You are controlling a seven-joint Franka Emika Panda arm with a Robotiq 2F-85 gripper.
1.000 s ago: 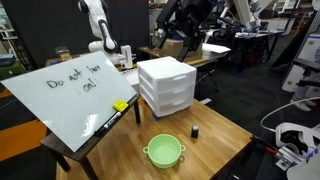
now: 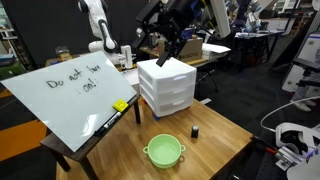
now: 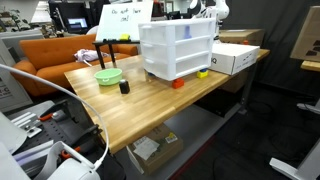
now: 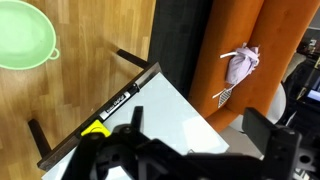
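My gripper hangs high in the air, its dark fingers [image 4: 137, 118] wide apart at the bottom of the wrist view, and nothing shows between them. Below it is a tilted whiteboard [image 4: 170, 110], which stands at the left of exterior view 1 with black handwriting on it. A yellow object [image 2: 119, 105] rests at the board's lower ledge, near a black-and-white item [image 4: 120, 98]. On the wooden table sits a light green bowl [image 2: 164, 151] with small handles, seemingly empty. Farther right stands a small black object [image 2: 195, 131].
A white drawer unit [image 3: 180, 48] stands on the table behind the bowl. Small red [image 3: 178, 84] and yellow [image 3: 202, 74] blocks lie by its base. An orange sofa [image 4: 225, 65] is beyond the board. The table's front [image 3: 150, 105] is mostly clear.
The objects on the table stay where they were.
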